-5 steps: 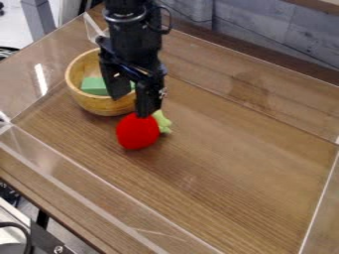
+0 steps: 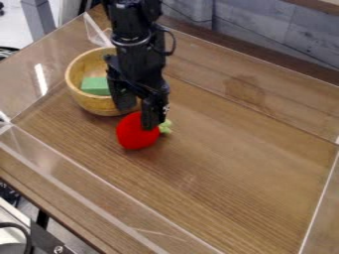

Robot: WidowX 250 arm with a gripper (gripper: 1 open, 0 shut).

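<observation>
The black robot arm reaches down from the top, its gripper (image 2: 137, 106) just above a red, round object with a green part (image 2: 138, 135), which sits in front of a wooden bowl (image 2: 77, 66). A green block (image 2: 94, 85) lies in the bowl, partly hidden by the arm. The dark fingers overlap the red object's upper part in this view; whether they touch it, and whether they are open or shut, I cannot tell.
The wooden table (image 2: 239, 169) is clear on the right and in front. A pale wall edge runs along the back right. A dark cable shows at the lower left corner.
My gripper has moved a little down toward the red object. The bowl and red object look unmoved.
</observation>
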